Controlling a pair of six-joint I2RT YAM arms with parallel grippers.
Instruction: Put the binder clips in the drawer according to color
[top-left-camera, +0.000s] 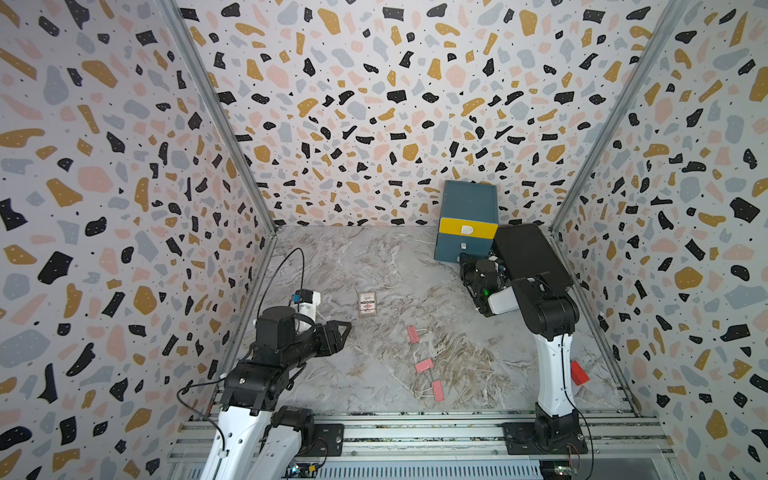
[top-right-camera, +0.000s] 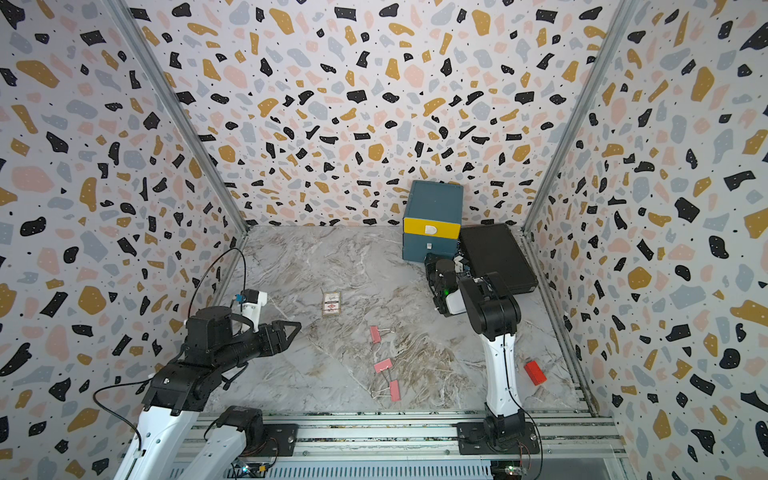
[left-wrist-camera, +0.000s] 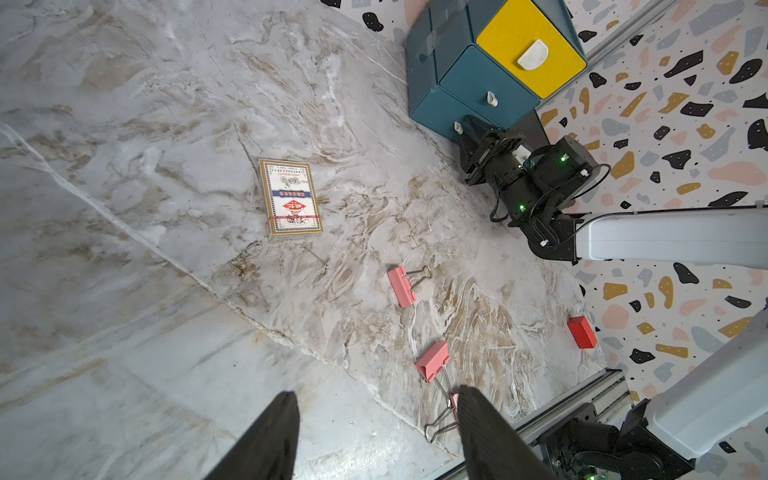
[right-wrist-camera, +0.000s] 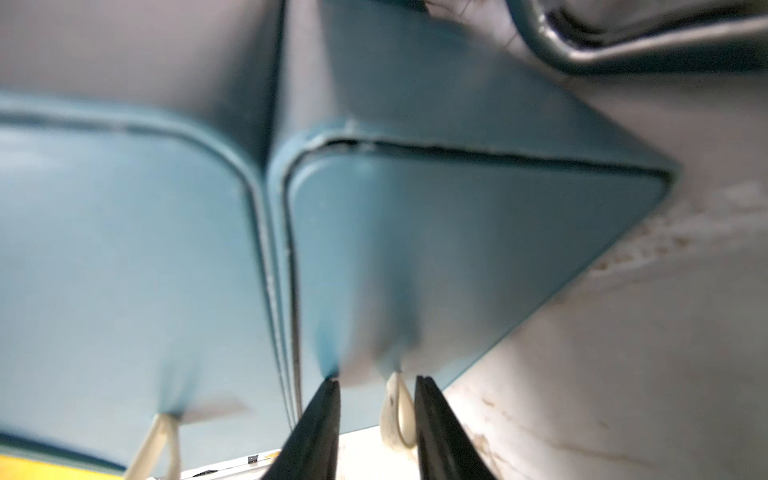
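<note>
Three pink binder clips lie on the marble table: the farthest clip (top-left-camera: 413, 334), a middle clip (top-left-camera: 424, 365) and the nearest clip (top-left-camera: 437, 390). At the back right stands a blue drawer cabinet (top-left-camera: 469, 200) with one yellow drawer front (top-left-camera: 467, 228); its drawers look closed. My right gripper is part open at the lowest blue drawer (right-wrist-camera: 448, 264), its fingers on either side of the white pull tab (right-wrist-camera: 397, 416). Whether they touch the tab I cannot tell. Over the left of the table hangs my left gripper, open and empty.
A boxed card deck (top-left-camera: 366, 303) lies left of the clips. A black flat case (top-left-camera: 528, 254) is right of the cabinet, close to my right arm. A red block (top-left-camera: 578, 373) sits near the right wall. Bare table surrounds the deck.
</note>
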